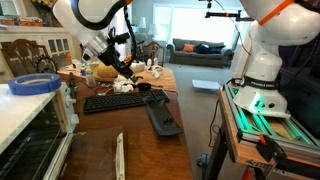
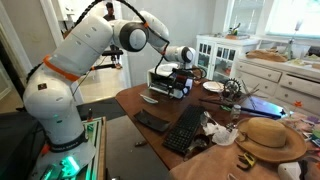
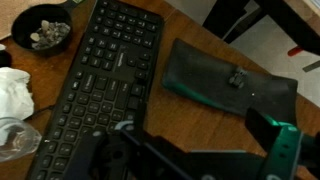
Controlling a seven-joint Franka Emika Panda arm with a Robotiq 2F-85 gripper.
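Note:
My gripper is open above the table, its dark fingers spread at the bottom of the wrist view with nothing between them. In exterior view 1 the gripper hangs over the far half of the table. A black keyboard lies left of centre in the wrist view. Beside it, a flat dark tray-like piece rests on the wood, a small lump on its surface. A small black bowl with bits inside sits at the upper left.
White crumpled material and a clear glass item flank the keyboard. A brown hat and clutter occupy the table's other end. A pale strip lies near the front, with bare wood beside it.

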